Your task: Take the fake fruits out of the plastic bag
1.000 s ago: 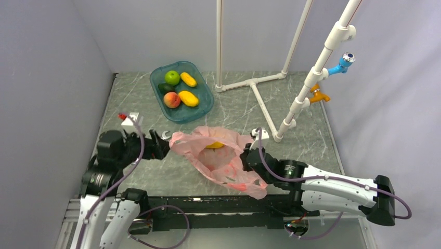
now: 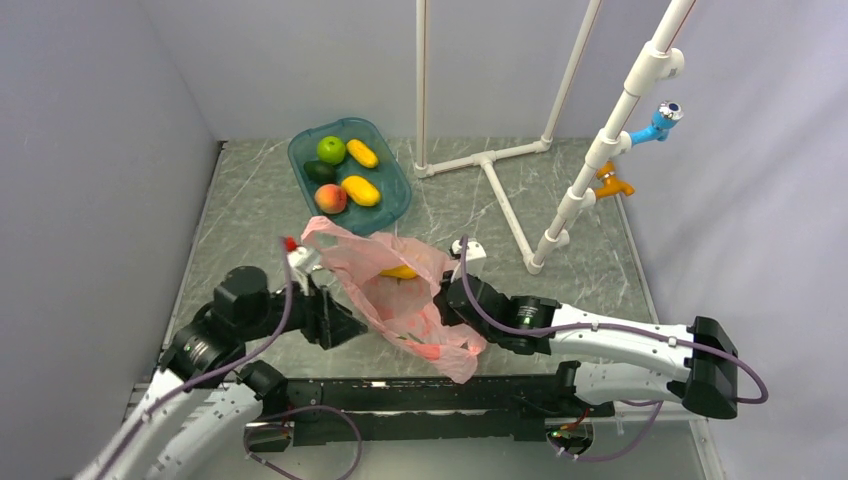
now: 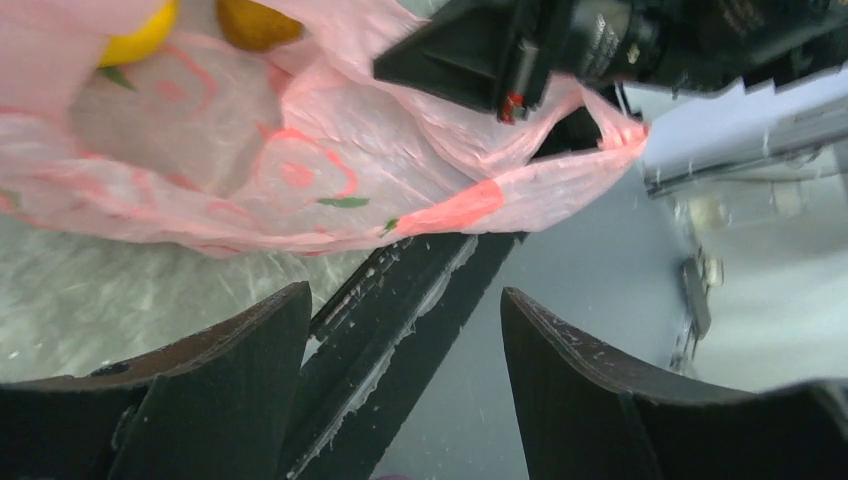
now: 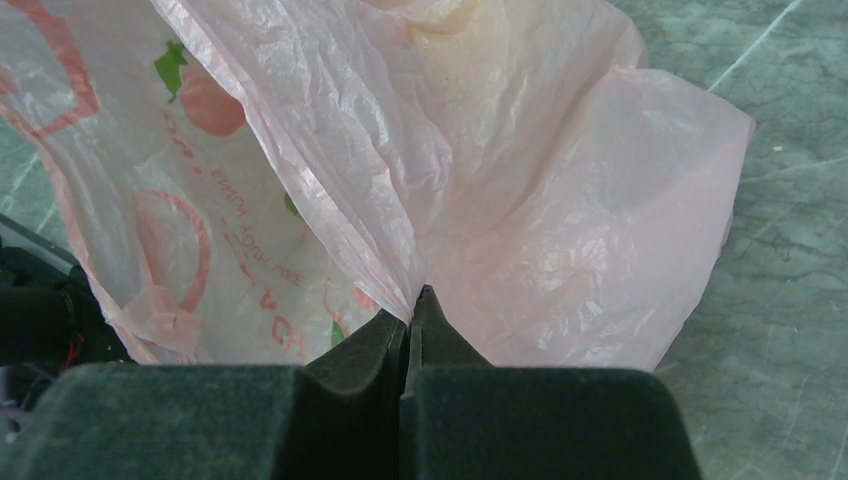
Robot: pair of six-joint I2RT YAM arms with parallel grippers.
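Note:
The pink plastic bag (image 2: pixel 410 315) lies open on the table's front half, its mouth gaping toward my left arm. Inside it a yellow fruit (image 2: pixel 399 272) shows in the top view. In the left wrist view, a yellow fruit (image 3: pixel 140 38) and a brownish one (image 3: pixel 256 24) lie within the bag. My right gripper is shut on a gathered fold of the bag's edge. Left of the bag's opening hovers my left gripper, its fingers apart and nothing between them; the fingertips look over the bag's near rim and the table edge.
At the back a teal basket (image 2: pixel 400 205) holds several fruits, among them a green apple (image 2: pixel 331 150) and a peach (image 2: pixel 330 198). A white pipe frame (image 2: pixel 510 210) with blue and orange taps stands behind right. Bare table (image 2: pixel 240 215) shows left of the basket.
My right gripper has moved left, drawing the bag's edge with it. The left gripper has come forward and to the right, toward the bag's mouth. The basket has stayed in place.

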